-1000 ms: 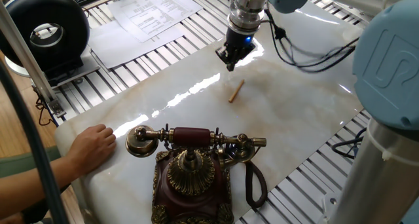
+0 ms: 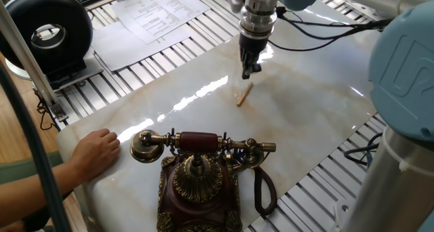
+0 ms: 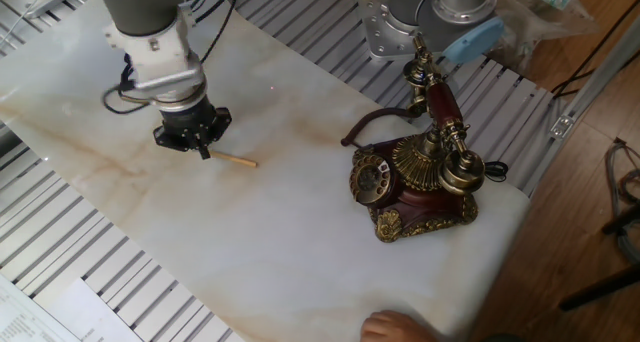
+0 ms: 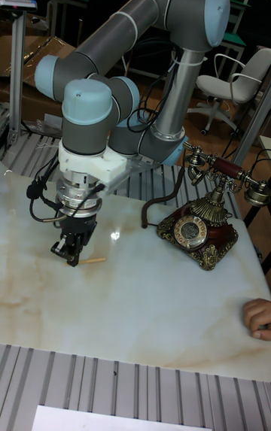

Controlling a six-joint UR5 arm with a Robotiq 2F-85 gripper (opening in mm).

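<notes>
A short tan wooden stick (image 2: 245, 94) lies flat on the marbled tabletop (image 2: 305, 100). Just beside and above it hangs my black gripper (image 2: 250, 72), pointing down. In the second exterior view the stick (image 3: 236, 160) extends to the right from near the fingertips of the gripper (image 3: 204, 150). The third exterior view has the gripper (image 4: 67, 254) at the stick's left end, with the stick (image 4: 93, 260) running off to the right. Whether the two touch is unclear, and the gap between the fingers is too small to judge.
An ornate dark red and brass telephone (image 3: 418, 177) stands on the tabletop, its cord looped at one side. A person's hand (image 2: 97, 152) rests at the table edge. Papers (image 2: 152, 18) lie on the slatted frame. Bare tabletop surrounds the stick.
My gripper has turned about its vertical axis and shifted slightly right and lower in the first exterior view, nearer the stick. Its cables swung. The stick, telephone and hand are unmoved.
</notes>
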